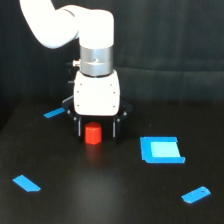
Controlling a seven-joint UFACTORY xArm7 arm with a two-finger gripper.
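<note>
A small red cube (pixel 93 133) rests on the black table, left of the middle in the camera view. The white arm comes down from the top left, and its gripper (pixel 97 129) is just over the cube. Its dark fingers (pixel 115 128) stand apart, one to each side of the cube, with a gap visible on both sides. The gripper's white body covers the space behind the cube's top edge. How far below the fingertips the cube reaches is hard to tell.
To the right lies a white-blue square (pixel 164 150) bordered with blue tape. Strips of blue tape mark the table at the front left (pixel 26 184), front right (pixel 196 195) and back left (pixel 54 113). Bare table surrounds the cube, with a dark curtain behind.
</note>
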